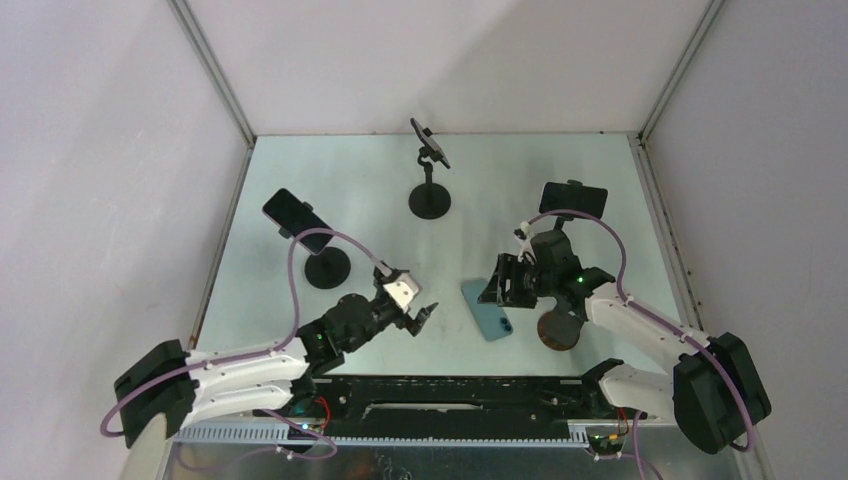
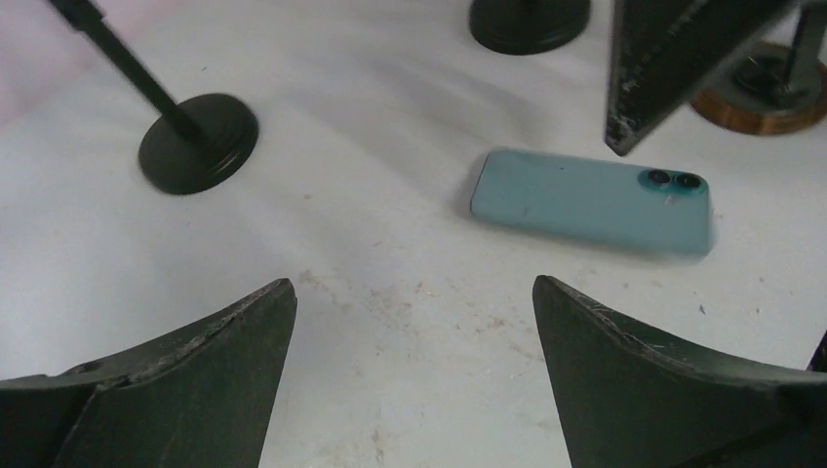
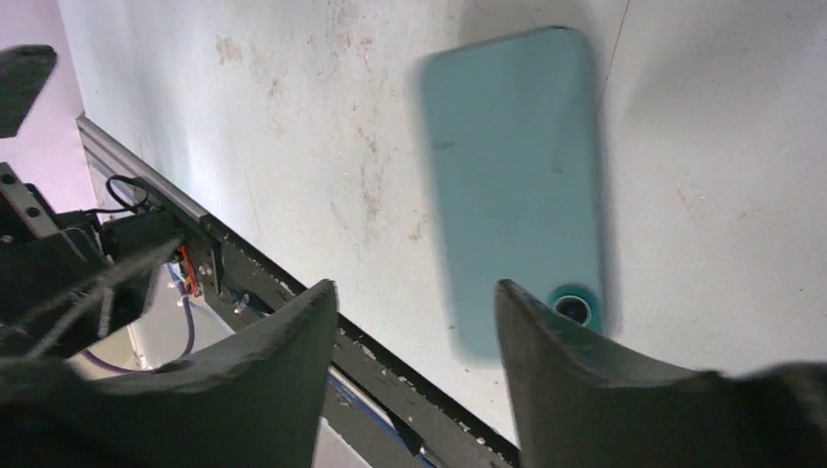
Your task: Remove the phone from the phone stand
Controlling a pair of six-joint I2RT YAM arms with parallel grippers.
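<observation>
A teal phone (image 1: 487, 309) lies on the table near the front, camera corner toward the front. In the left wrist view the phone (image 2: 590, 200) rests flat, apart from the dark fingertip (image 2: 634, 107) above it. My right gripper (image 1: 500, 288) is over the phone; in the right wrist view its fingers stand part open, with the phone (image 3: 517, 166) below and none of it gripped. To the phone's left, my left gripper (image 1: 421, 320) is open and empty. A stand with a brown-rimmed base (image 1: 558, 330) is by the right arm, which hides part of it.
Black stands hold dark phones (image 1: 431, 145) at the back (image 1: 298, 220), at the left and (image 1: 573, 199) at the right. The middle of the table is free.
</observation>
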